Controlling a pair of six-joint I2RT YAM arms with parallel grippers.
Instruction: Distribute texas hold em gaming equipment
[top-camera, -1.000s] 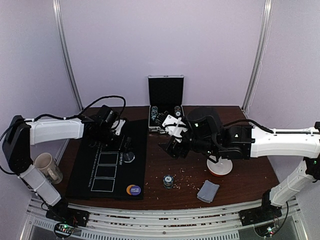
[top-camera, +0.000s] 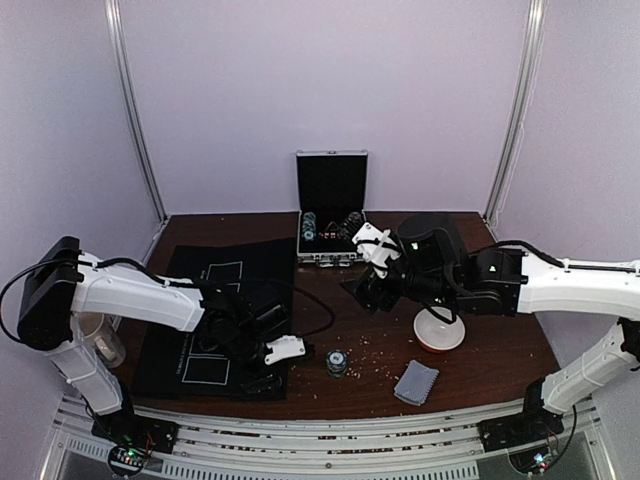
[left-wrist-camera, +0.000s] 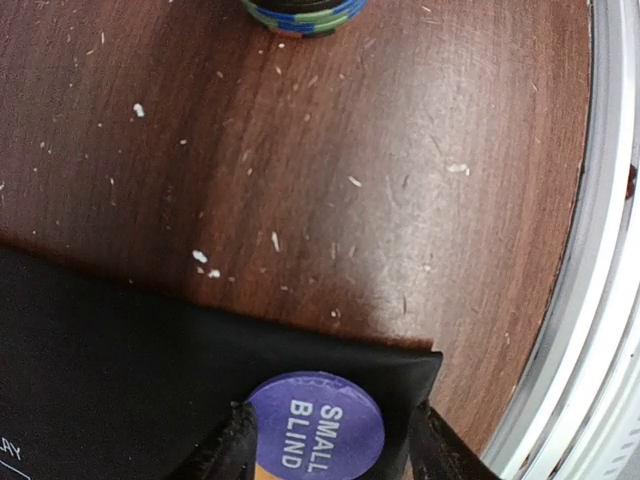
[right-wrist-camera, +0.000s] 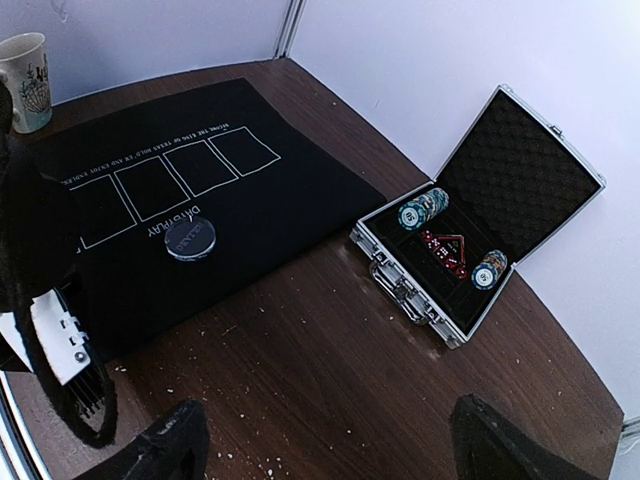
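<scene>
My left gripper (top-camera: 262, 372) is low at the front corner of the black mat (left-wrist-camera: 110, 370), shut on the purple SMALL BLIND disc (left-wrist-camera: 315, 424); an orange piece shows beneath it. A chip stack (top-camera: 336, 362) stands on the wood just right of the mat. My right gripper hovers right of centre, in front of the case, part open, with nothing seen between its fingers. The open aluminium case (right-wrist-camera: 416, 300) at the back holds chip stacks and red dice. A clear dealer disc (right-wrist-camera: 190, 238) lies on the mat.
A white bowl (top-camera: 439, 330) and grey cloth (top-camera: 416, 382) lie at the right. A mug (right-wrist-camera: 28, 85) stands at the left, partly behind my left arm in the top view. Small white crumbs are scattered on the centre wood.
My left gripper has moved from the mat's back to its front corner, where the purple disc lay visible. My right gripper has shifted slightly around the space before the case.
</scene>
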